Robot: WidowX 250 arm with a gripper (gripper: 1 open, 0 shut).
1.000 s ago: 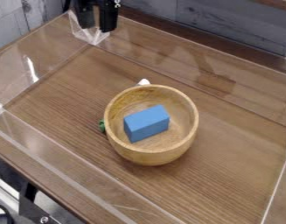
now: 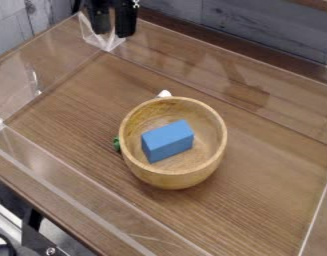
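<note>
A round wooden bowl [image 2: 197, 174] sits on the wooden floor of the tray, right of centre, with a blue block [image 2: 167, 141] inside it. My gripper [image 2: 110, 22] is at the top left, high above the bowl and apart from it; it is dark, and whether it is open or shut cannot be made out.
The small white end of a long item [image 2: 165, 94] lies just behind the bowl, and its small green end peeks out at the bowl's left side. Clear walls edge the tray. The wood to the right and lower left is free.
</note>
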